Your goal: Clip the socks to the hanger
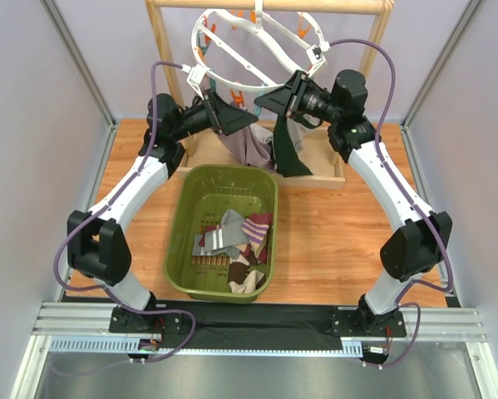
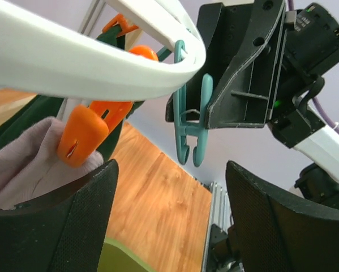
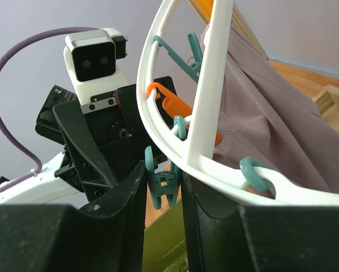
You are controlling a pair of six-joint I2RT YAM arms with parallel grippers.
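Note:
The white ring hanger [image 1: 273,50] hangs from a wooden frame, with orange and teal clips. My right gripper is shut on a teal clip at the rim, seen also in the left wrist view [image 2: 191,127]. My left gripper stands open facing that clip, nothing between its fingers. An orange clip [image 2: 81,136] holds pinkish-grey cloth [image 2: 28,164]. Dark green cloth [image 1: 286,154] hangs beneath the hanger beside the grey one [image 1: 244,145].
A green bin [image 1: 182,249] below holds several socks [image 1: 232,237]. A shallow wooden box [image 1: 323,174] sits behind it. Bare wooden table [image 1: 340,241] lies to the right.

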